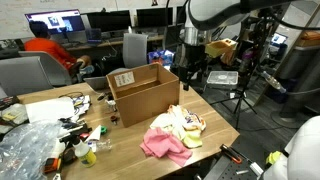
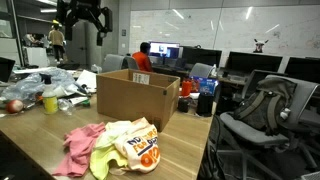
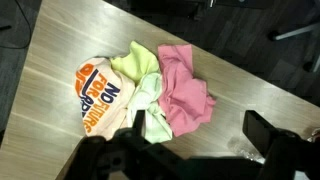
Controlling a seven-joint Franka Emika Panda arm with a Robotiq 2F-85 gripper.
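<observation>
A pink cloth, a pale green and yellow cloth and a white cloth with orange print lie crumpled side by side on the wooden table. In the wrist view they appear well below my gripper, whose dark fingers are spread wide with nothing between them. Exterior view 2 has the gripper high at the upper left, clear of the pink cloth and the printed cloth. Behind the cloths stands an open cardboard box.
Left of the box, the table carries a clear plastic bag, a yellow bottle with a white top and several small items. A dark blue container stands beyond the box. Bare tabletop shows right of the cloths.
</observation>
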